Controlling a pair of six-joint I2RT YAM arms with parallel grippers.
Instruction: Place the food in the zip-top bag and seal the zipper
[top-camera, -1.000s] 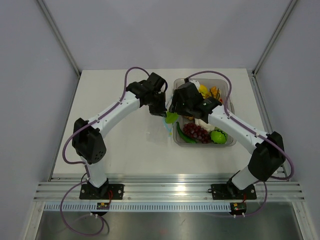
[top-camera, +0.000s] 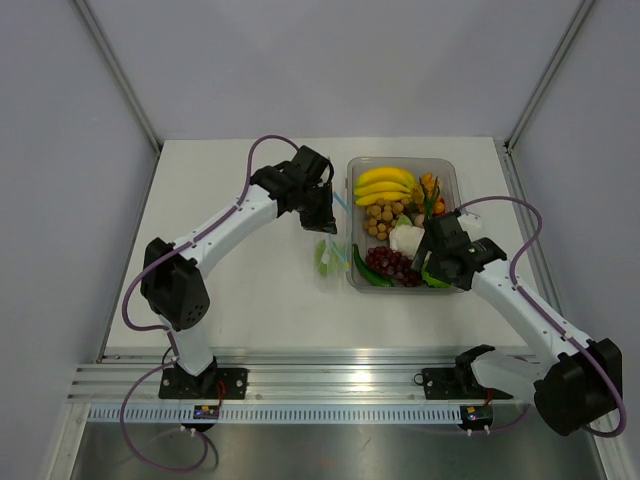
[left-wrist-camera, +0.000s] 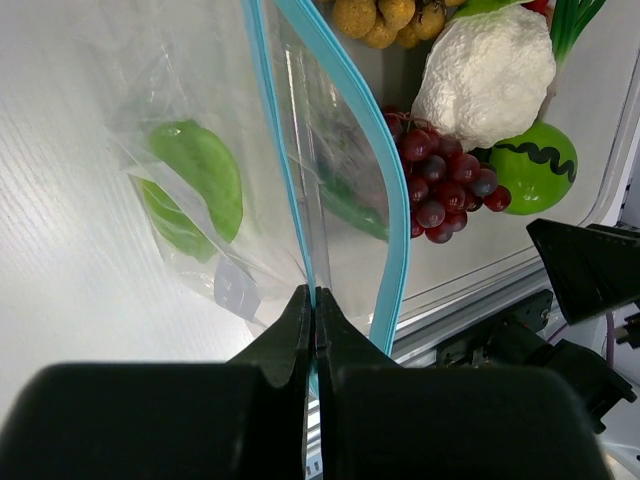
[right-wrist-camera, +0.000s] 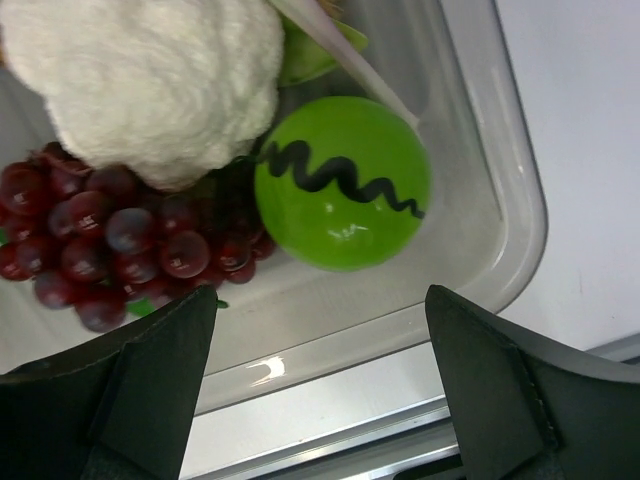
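Observation:
The clear zip top bag (left-wrist-camera: 95, 135) with blue zipper strips (left-wrist-camera: 392, 180) stands with its mouth spread. Inside it, low down, is a green food piece (left-wrist-camera: 205, 180), also visible through the plastic of the bag in the top view. My left gripper is shut on one edge of the bag's mouth, where a blue strip runs between the fingertips. Over the near right corner of the tray, my right gripper hangs open and empty. Just ahead of its fingers lies a round green vegetable with a dark wavy line (right-wrist-camera: 345, 200).
The grey tray (top-camera: 462, 225) right of the bag holds bananas (top-camera: 385, 180), potatoes (top-camera: 380, 215), red grapes (right-wrist-camera: 105, 235), a white cauliflower (right-wrist-camera: 165, 80) and a long green pepper (top-camera: 368, 268). Left of the bag, the white table (top-camera: 240, 290) is clear.
The green piece was at my right gripper beside the bag's mouth; now it lies inside the bag. My right gripper has moved right and nearer, over the tray's corner. The left arm held still.

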